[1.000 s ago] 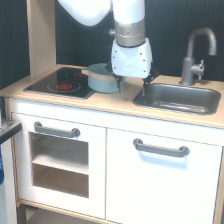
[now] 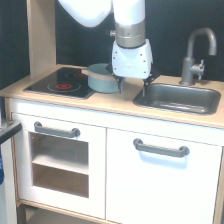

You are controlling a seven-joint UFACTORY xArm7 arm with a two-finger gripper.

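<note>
Over the counter, my gripper (image 2: pixel 134 83) points down, its dark fingers spread apart at the two sides of the white hand. Nothing clear shows between them. Just left of the hand, a blue-grey pot (image 2: pixel 101 80) rests on the worktop at the right edge of the black stovetop (image 2: pixel 62 82). The hand partly overlaps the pot's right side, so whether the left finger touches it is hard to tell.
To the right is a sink (image 2: pixel 180 98) with a tall grey faucet (image 2: pixel 192 58) behind it. Below the wooden counter (image 2: pixel 110 106) are a windowed oven door (image 2: pixel 62 165) and a white cabinet door (image 2: pixel 160 180), both with dark handles.
</note>
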